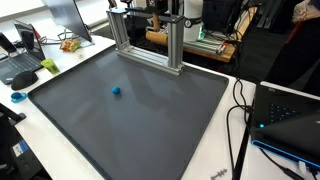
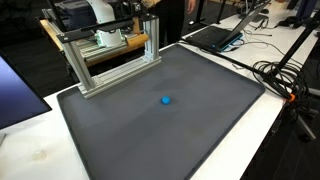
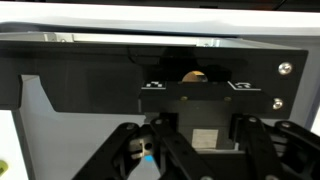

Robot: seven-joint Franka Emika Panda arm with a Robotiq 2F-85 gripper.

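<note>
A small blue object (image 1: 116,90) lies on the grey mat, standing out against the bare surface in exterior view 2 as well (image 2: 166,100). In the wrist view my gripper reaches over a long black panel (image 3: 80,78). Its dark fingertips bear small white marks and stand some way apart. Dark material fills much of the space between them, so what they grip does not show clearly. Just beyond the tips is a small orange-tan patch (image 3: 194,76). Both exterior views cut off the gripper or leave it hard to make out.
An aluminium frame (image 2: 120,76) stands at the mat's edge, with dark parts across its top. Most of the mat (image 1: 140,125) is clear. A laptop (image 1: 18,65) and a yellow-green item (image 1: 49,66) sit left of it, and cables hang on the right.
</note>
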